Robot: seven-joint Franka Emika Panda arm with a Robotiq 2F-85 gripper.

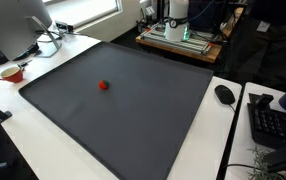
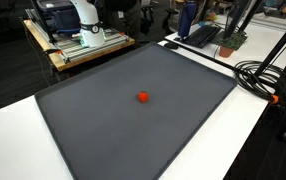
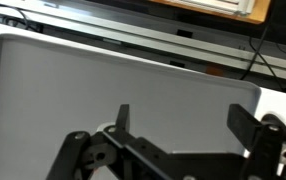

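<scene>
A small round red object [image 1: 104, 85] rests on the dark grey board [image 1: 133, 120]; it looks like a tomato or a ball. In the second exterior view the same red object [image 2: 143, 97] lies near the middle of the board. My gripper is open in the wrist view, its two dark fingers [image 3: 122, 121] wide apart over bare grey board. Nothing stands between them. The red object does not show in the wrist view. Neither exterior view shows the gripper's fingers.
A red cup [image 1: 12, 74] sits on the white table beyond the board's left edge. A mouse [image 1: 224, 95] and a keyboard [image 1: 275, 122] lie at the right. Coiled black cable [image 2: 261, 76] sits beside the board. Most of the board is clear.
</scene>
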